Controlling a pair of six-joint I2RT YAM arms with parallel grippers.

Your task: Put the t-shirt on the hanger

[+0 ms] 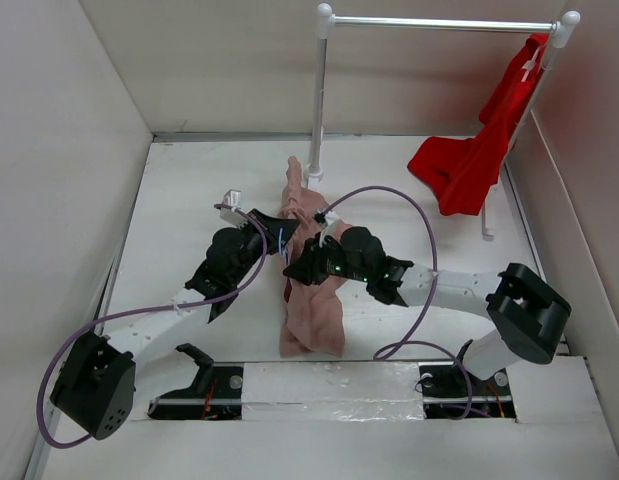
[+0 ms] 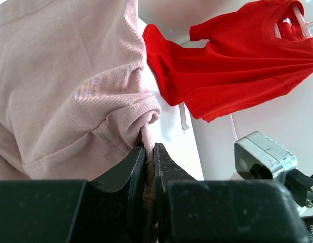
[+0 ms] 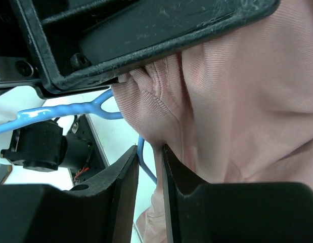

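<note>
The pink t-shirt hangs bunched between both grippers at the centre of the top view. My left gripper is shut on a fold of it, cloth rising from between its fingers. A blue hanger shows beside the shirt's hem in the right wrist view, partly hidden by cloth. My right gripper is below the left one, its fingers partly apart at the shirt's edge, with the hanger's lower part behind them; whether anything is between them is unclear.
A white rail on posts stands at the back. A red shirt hangs at its right end. The white table is clear at the left.
</note>
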